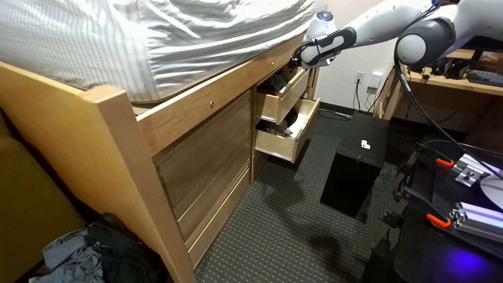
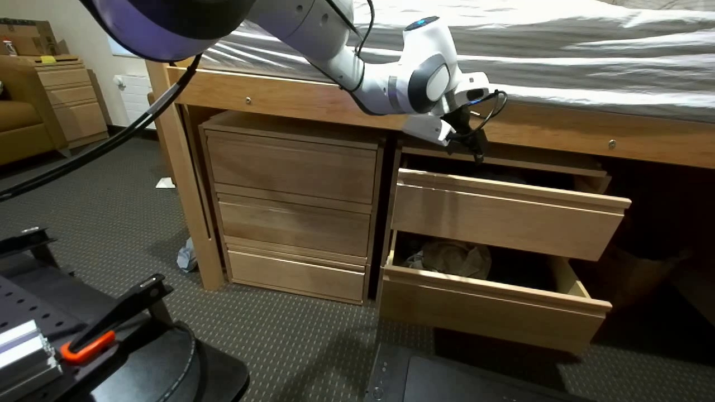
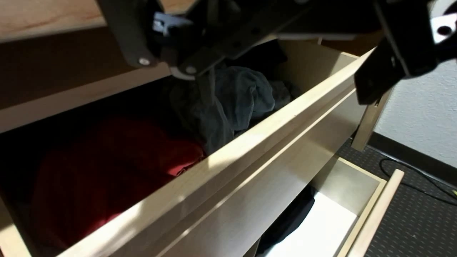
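Observation:
My gripper is open, its dark fingers wide apart with nothing held between them. The upper drawer [image 2: 507,218] is pulled out, and the gripper [image 2: 478,153] hangs above its opening near the front panel. Inside it, in the wrist view, lie a red cloth [image 3: 141,158] towards the near end and a grey-green cloth [image 3: 246,96] farther along. Below, the lower drawer [image 2: 496,311] also stands out, with a crumpled brownish cloth [image 2: 456,259] in it. Exterior view 1 shows the gripper [image 1: 295,62] close under the bed rail, its fingertips hard to make out.
The wooden bed rail [image 1: 207,101] runs just over the drawers, leaving limited height. A black box [image 1: 362,141] stands on the carpet facing them. Closed drawers [image 2: 291,164] fill the other side. Open carpet [image 1: 278,217] lies between bed and black table [image 1: 438,250].

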